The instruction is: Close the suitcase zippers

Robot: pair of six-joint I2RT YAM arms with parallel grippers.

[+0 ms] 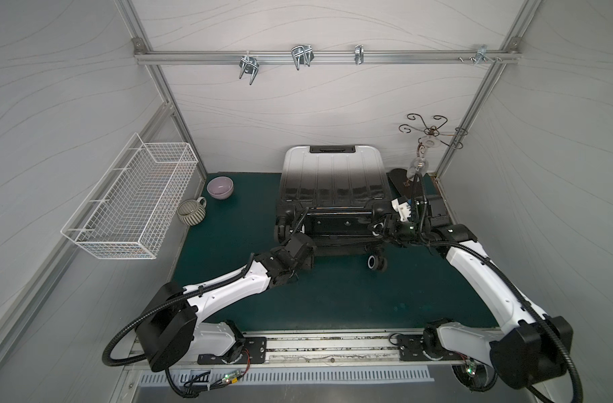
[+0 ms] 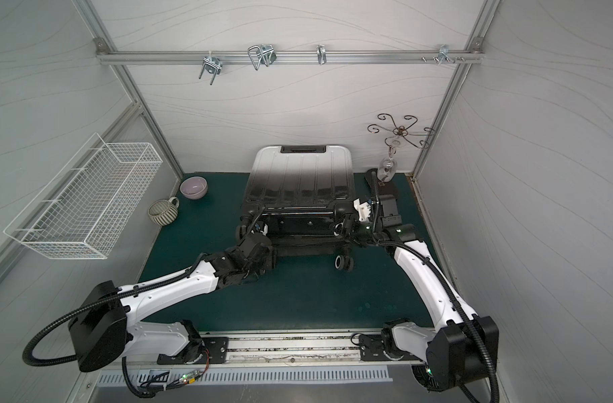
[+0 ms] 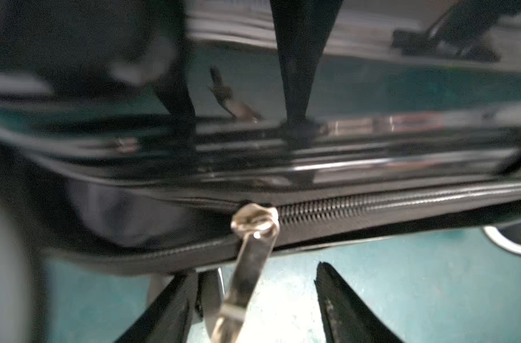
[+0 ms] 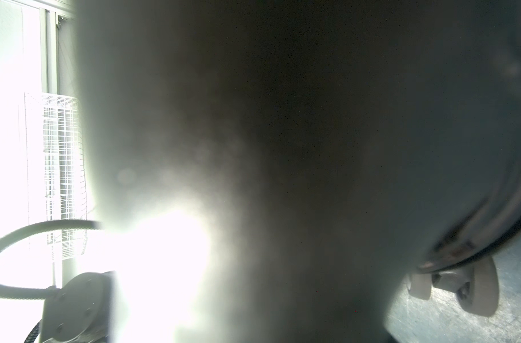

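Observation:
A black-and-silver hard suitcase (image 1: 333, 174) lies on the green floor, its zipper side toward me. In the left wrist view a metal zipper slider (image 3: 254, 220) with a long pull tab sits on the track, with a gap in the zipper left of it. My left gripper stands open, one finger either side of the hanging tab, not closed on it. My right gripper (image 1: 380, 228) is at the suitcase's near right corner; the right wrist view is filled by a dark blur, so its fingers cannot be told.
A wire basket (image 1: 121, 223) is on the left wall, with a purple bowl (image 1: 220, 188) and a striped cup (image 1: 191, 213) below it. A hanging metal ornament (image 1: 420, 134) stands behind the suitcase's right side. The floor in front of the suitcase is mostly clear.

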